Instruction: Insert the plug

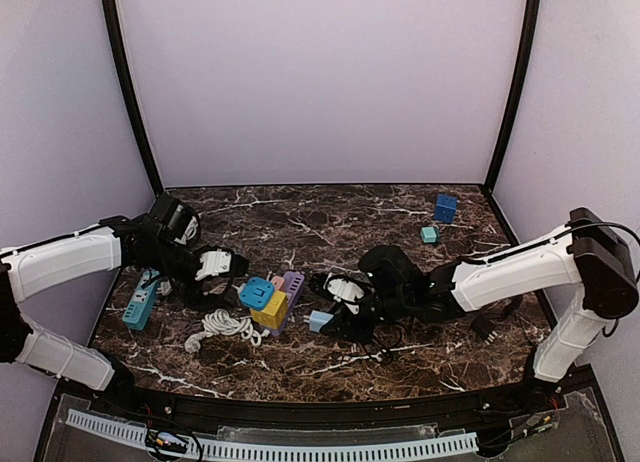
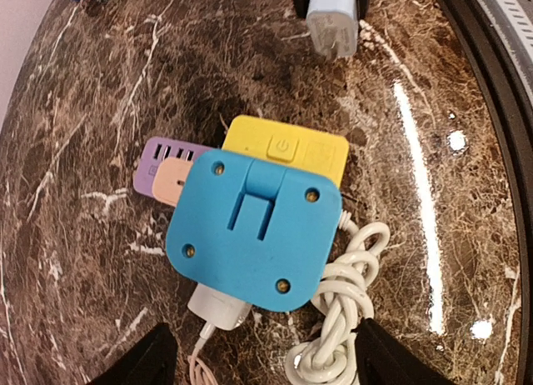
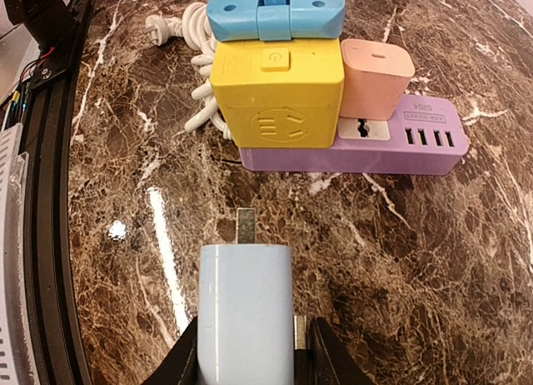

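Note:
A purple power strip (image 3: 425, 152) carries a yellow plug block (image 3: 276, 93), a pink adapter (image 3: 376, 81) and a blue plug (image 2: 250, 252) on top, as the wrist views show. My right gripper (image 1: 335, 327) is shut on a light blue-white plug (image 3: 246, 318), its metal pin pointing toward the power strip, with bare table between them. My left gripper (image 1: 215, 287) stands open above and left of the stacked plugs, nothing seen between its fingers.
Coiled white cable (image 1: 228, 324) lies beside the strip. A teal strip (image 1: 138, 307) is at the left, a blue block (image 1: 446, 208) and small teal piece (image 1: 429, 235) at the back right. The back middle is clear.

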